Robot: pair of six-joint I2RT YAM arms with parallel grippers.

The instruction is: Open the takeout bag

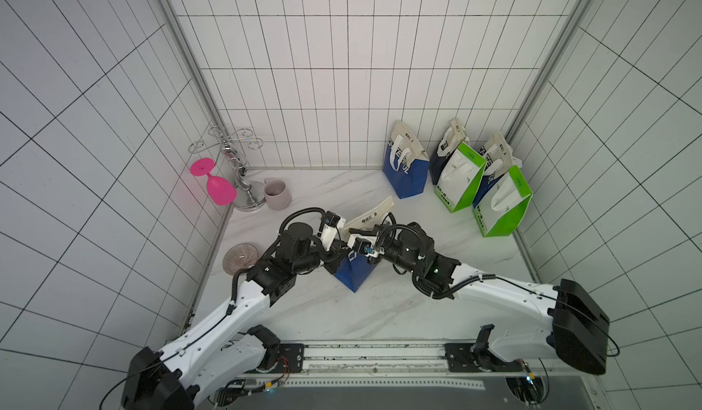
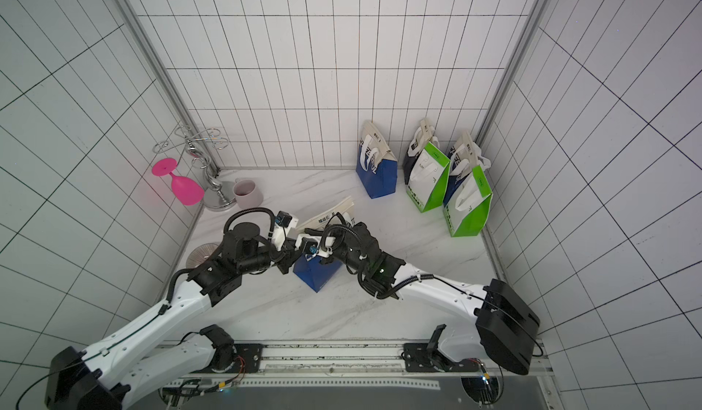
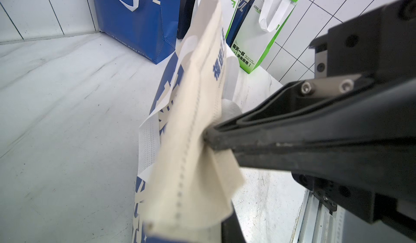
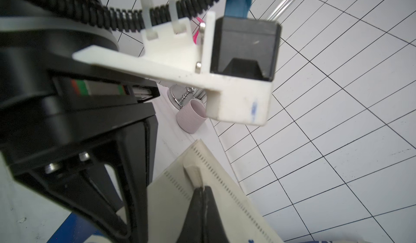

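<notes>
The takeout bag [image 1: 354,274], blue with a beige top flap [image 1: 370,220], stands mid-table between my two arms. In the right wrist view my right gripper is shut on the flap [image 4: 234,206], whose cloth puckers at the fingertips. The left wrist view shows this from the side: the right gripper's dark fingers [image 3: 268,143] reach in from the right and crease the beige cloth [image 3: 190,156]. My left gripper is shut low at the bag's top, mostly hidden behind the flap. Whether cloth lies between its fingers is hidden. The bag's mouth cannot be seen.
Blue bags [image 1: 406,172] and green-and-white bags [image 1: 504,205] stand at the back right. A pink cup [image 1: 277,195], a metal rack [image 1: 234,154] with a pink goblet [image 1: 219,189] and a clear dish [image 1: 240,258] are on the left. The table front is clear.
</notes>
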